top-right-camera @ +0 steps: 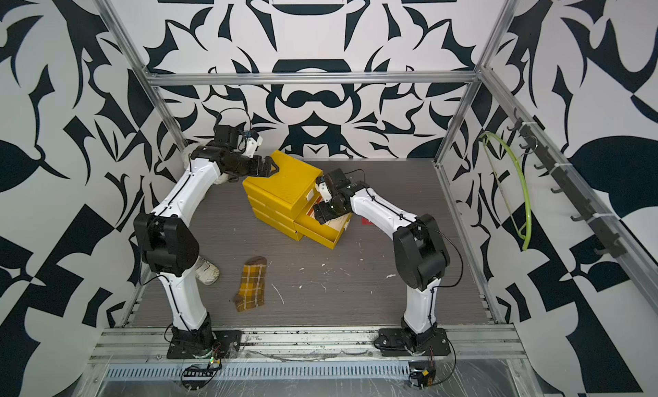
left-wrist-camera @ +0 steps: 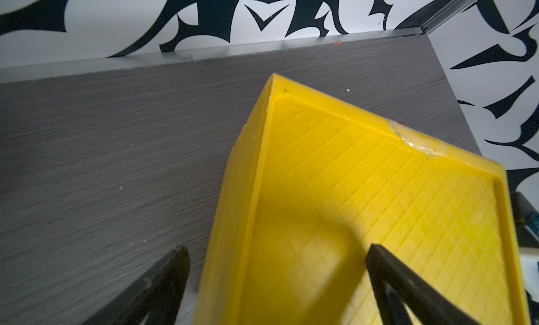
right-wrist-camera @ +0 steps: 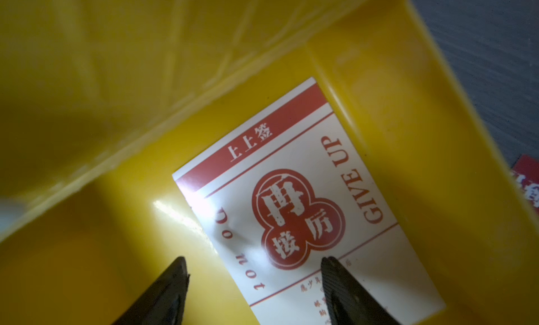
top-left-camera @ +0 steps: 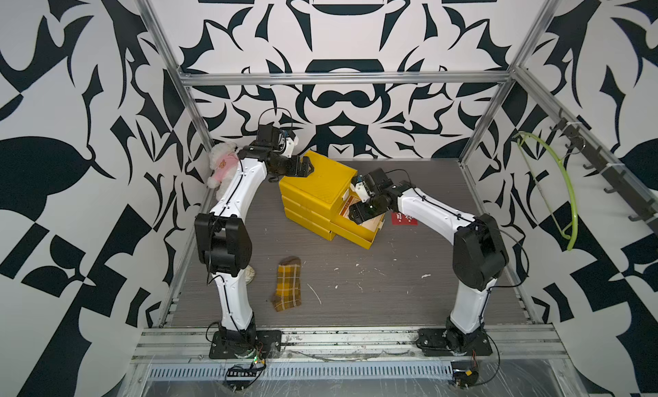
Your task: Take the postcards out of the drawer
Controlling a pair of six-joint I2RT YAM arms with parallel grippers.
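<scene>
The yellow drawer cabinet [top-left-camera: 318,179] stands at the middle back, with its drawer [top-left-camera: 362,240] pulled out toward the front right. Inside lies a white and red postcard [right-wrist-camera: 297,212], flat on the drawer's floor. Over that card hovers my right gripper, its fingers parted and nothing seen held between them. Another red card [top-left-camera: 404,219] rests on the table just right of the drawer. My left gripper is open at the cabinet's left side, one finger over its top and the other beyond its edge; whether they touch is unclear.
A checked sock [top-left-camera: 288,284] lies on the front left of the table. The pink and white plush toy [top-left-camera: 222,165] sits at the left wall, partly behind my left arm. Bare table spreads in front of the drawer and to its right.
</scene>
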